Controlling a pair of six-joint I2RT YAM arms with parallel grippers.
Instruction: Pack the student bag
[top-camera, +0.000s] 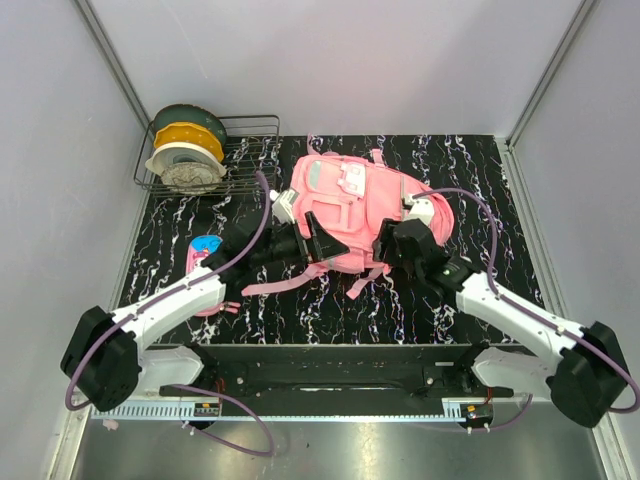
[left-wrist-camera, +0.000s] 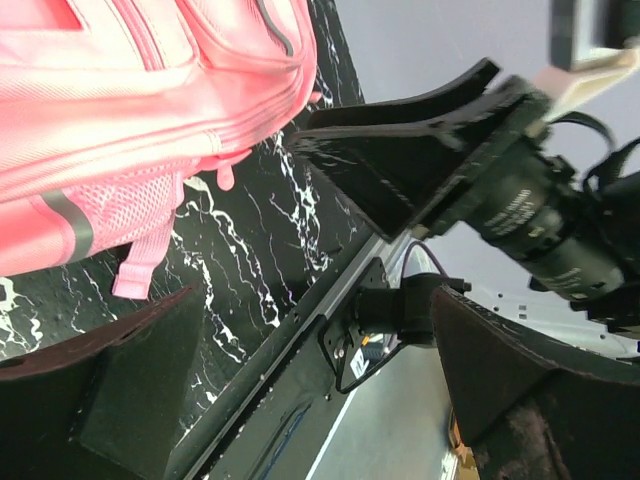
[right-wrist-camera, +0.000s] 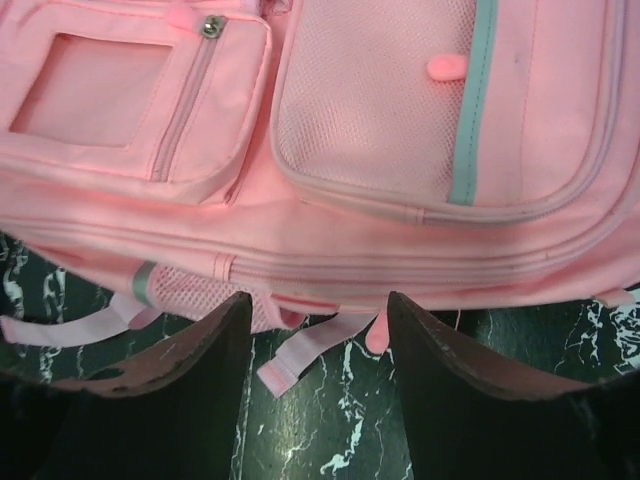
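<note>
A pink student bag (top-camera: 365, 205) lies flat on the dark marbled table, its straps trailing toward the front edge. Over its left front part hangs my left gripper (top-camera: 330, 243), fingers apart and empty. In the left wrist view the bag's seam and mesh side pocket (left-wrist-camera: 120, 210) fill the upper left, away from the fingers (left-wrist-camera: 100, 400). My right gripper (top-camera: 385, 245) stands open at the bag's front side; in the right wrist view the bag (right-wrist-camera: 330, 240) lies beyond its spread fingertips, with nothing gripped. A pink-and-blue case (top-camera: 204, 250) lies left, partly behind the left arm.
A wire dish rack (top-camera: 250, 150) with several plates (top-camera: 188, 150) stands at the back left. Bare table (top-camera: 480, 200) shows right of the bag and along the front. Both arms work close together over the bag.
</note>
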